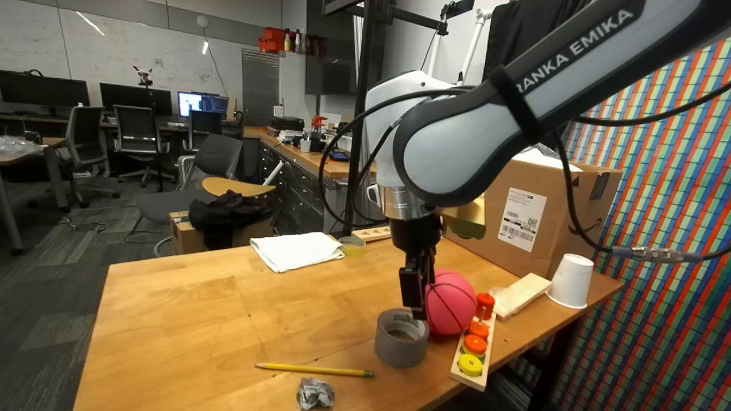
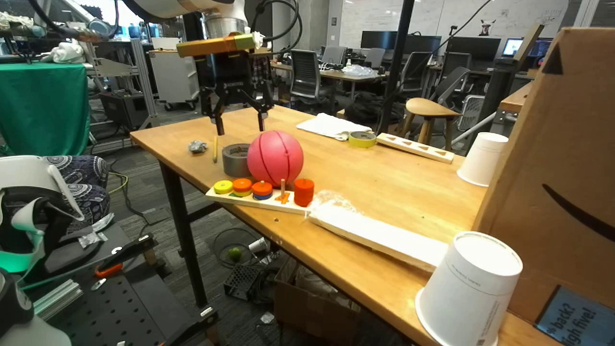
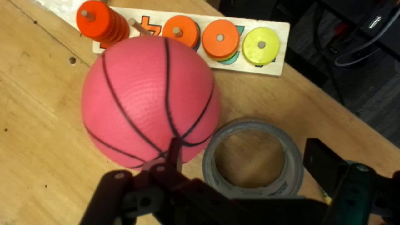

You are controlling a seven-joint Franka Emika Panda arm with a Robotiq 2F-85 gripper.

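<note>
My gripper points down over the grey tape roll (image 3: 215,170), its fingers spread wide and nothing between them. In exterior view 2 the two fingertips of the gripper (image 2: 240,124) hang above the table, apart. A pink ball (image 3: 150,97) with black lines sits close beside the roll, under one finger in the wrist view. Along the ball's other side lies a wooden peg board (image 3: 279,67) with orange, red and yellow rings. Whether the ball touches the roll or the board, I cannot tell.
A yellow pencil (image 1: 315,370) and crumpled foil (image 1: 316,394) lie near the front. White cloth (image 1: 298,251), yellow-green tape (image 2: 362,139) and a slotted wood strip (image 2: 415,148) are at the back. A cardboard box (image 1: 548,212) and upturned cup (image 1: 570,281) stand right. The table's left is clear.
</note>
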